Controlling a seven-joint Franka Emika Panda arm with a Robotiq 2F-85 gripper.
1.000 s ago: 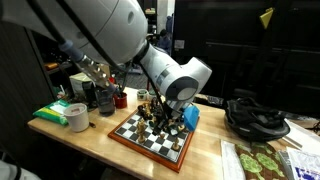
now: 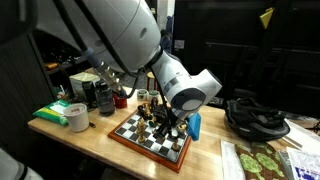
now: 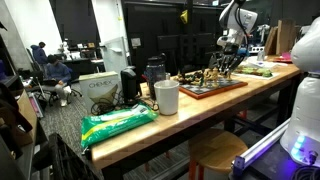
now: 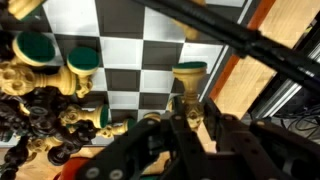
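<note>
In the wrist view my gripper is shut on a light wooden chess piece (image 4: 192, 100), whose green felt base points away from the fingers. The chessboard (image 4: 140, 52), black and white with a reddish border, lies beneath it. Other light pieces (image 4: 88, 60) with green bases lie on their sides at the left of that view. Dark brown pieces (image 4: 45, 110) are heaped below them. From the exterior, my gripper (image 2: 178, 128) is over the right part of the board (image 2: 125, 132); the held piece is hard to make out there.
A black bag (image 2: 257, 118) sits right of the board, with patterned sheets (image 2: 250, 160) in front of it. A white container (image 2: 77, 117) and a green packet (image 2: 52, 111) occupy the table's left. Bare wood shows along the front edge.
The arm has shifted to the right and come somewhat lower over the board. The board and the surrounding items look unmoved.
</note>
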